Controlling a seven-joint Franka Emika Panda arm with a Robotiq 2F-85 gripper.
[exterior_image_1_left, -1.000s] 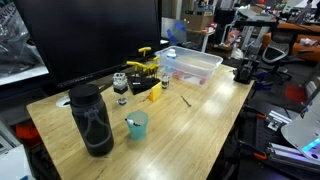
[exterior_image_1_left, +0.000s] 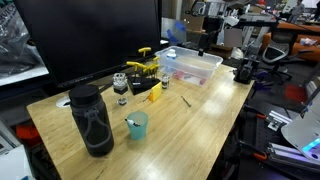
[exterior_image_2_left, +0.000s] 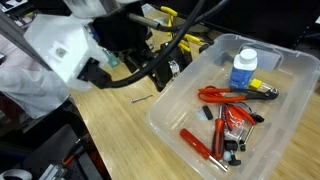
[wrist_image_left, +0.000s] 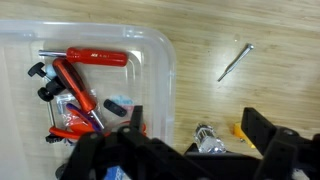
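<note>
My gripper is open with nothing between its fingers. In the wrist view it straddles the right wall of a clear plastic bin (wrist_image_left: 166, 75) and the table beside it. The bin (exterior_image_1_left: 193, 65) stands at the table's back in exterior view 1. It holds a red screwdriver (exterior_image_2_left: 194, 143), red-handled pliers (exterior_image_2_left: 220, 95), a white and blue bottle (exterior_image_2_left: 243, 68) and several small dark parts. Outside it, a thin metal tool (wrist_image_left: 236, 62) lies on the table. Exterior view 2 has the gripper (exterior_image_2_left: 160, 72) above the bin's near-left side.
A black water bottle (exterior_image_1_left: 92, 120) and a teal mug (exterior_image_1_left: 137, 125) stand at the table's left. Yellow T-handle hex keys (exterior_image_1_left: 143, 66) and small items sit along the back near a large monitor (exterior_image_1_left: 110, 35). The front middle of the table is clear.
Over the last second the arm has moved left and down from the upper right to the bin. Since about a second ago, my gripper has moved to the bin. The table objects have stayed put.
</note>
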